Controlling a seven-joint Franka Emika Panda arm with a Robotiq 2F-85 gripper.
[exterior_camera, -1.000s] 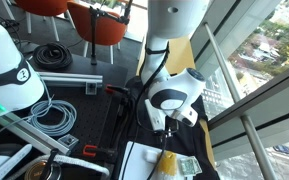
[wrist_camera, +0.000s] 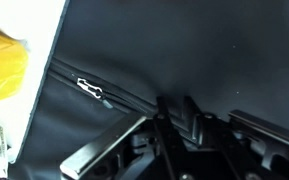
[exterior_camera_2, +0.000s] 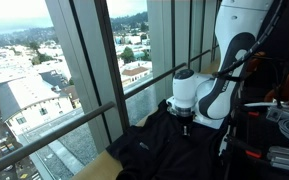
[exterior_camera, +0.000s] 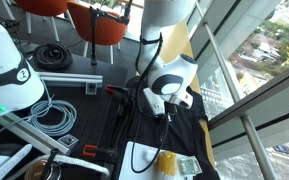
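Note:
Black cloth with a dark zipper-like line [wrist_camera: 129,98] and a small pale metal pull [wrist_camera: 88,88] fills most of the wrist view. My gripper is over this cloth, its fingers part open with a narrow gap and nothing visible between them. The metal pull lies to the upper left of the fingers, apart from them. In exterior view 1 the gripper [exterior_camera: 165,120] points down at the black cloth [exterior_camera: 190,130], just behind a white sheet or tray. Whether the fingertips touch the cloth cannot be told. The second exterior view shows the gripper [exterior_camera_2: 185,128] low over the cloth.
A yellow item [exterior_camera: 167,161] lies on the white surface [exterior_camera: 137,160], with a pale green-white packet [exterior_camera: 190,166] beside it. Windows and a rail bound one side. A second arm [exterior_camera: 6,70] and coiled cables [exterior_camera: 54,118] occupy the other side.
The arm has shifted slightly away from the yellow item, back over the black cloth. The yellow item shows more fully now. Objects on the white surface appear unmoved.

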